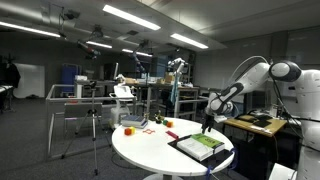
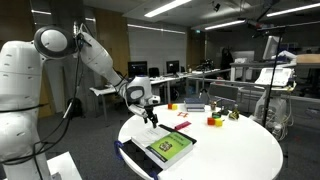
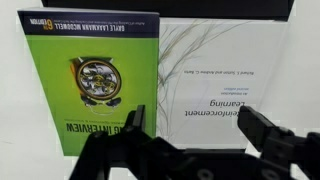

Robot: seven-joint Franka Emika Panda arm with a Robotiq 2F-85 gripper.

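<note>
A green book (image 3: 100, 85) with a watch on its cover and the word "INTERVIEW" lies face up at the left of the wrist view. Beside it, to the right, is a white book (image 3: 215, 75) titled "Reinforcement Learning". My gripper stands open above the books, with its black fingers (image 3: 258, 130) wide apart and nothing held between them. In exterior view 2, the gripper (image 2: 152, 122) hangs over the far end of the white book.
The books lie on or in something black-edged on the round white table (image 1: 150, 153). A red object (image 2: 182, 126) and red and yellow items (image 2: 215, 122) sit farther off. Much of the table's open side is bare.
</note>
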